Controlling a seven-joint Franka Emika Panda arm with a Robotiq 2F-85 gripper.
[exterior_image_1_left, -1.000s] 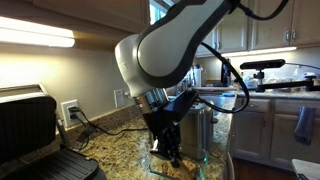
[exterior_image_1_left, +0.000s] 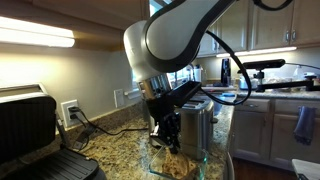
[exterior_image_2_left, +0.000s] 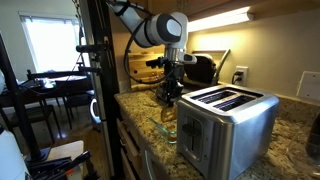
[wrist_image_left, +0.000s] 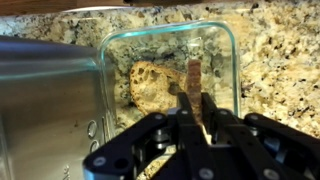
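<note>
In the wrist view, my gripper is shut on a slice of bread (wrist_image_left: 194, 78), seen edge-on as a narrow brown strip. Beneath it lies a clear glass dish (wrist_image_left: 236, 70) with a second slice (wrist_image_left: 152, 88) flat inside. From exterior view 2, the held slice (exterior_image_2_left: 167, 114) hangs upright below the gripper, above the greenish-rimmed dish (exterior_image_2_left: 165, 132). Exterior view 1 has the gripper (exterior_image_1_left: 172, 149) over the dish (exterior_image_1_left: 204, 158), its fingertips too small and dark to make out well.
A steel toaster (exterior_image_2_left: 222, 135) stands close beside the dish, its top slots empty as far as shows. A dark grill press (exterior_image_1_left: 28, 125) with raised lid is at the left. Granite counter (wrist_image_left: 280, 60) is bare on the dish's other side.
The arm has risen a little from the dish and shifted slightly right in exterior view 1. More bread now shows beneath the gripper.
</note>
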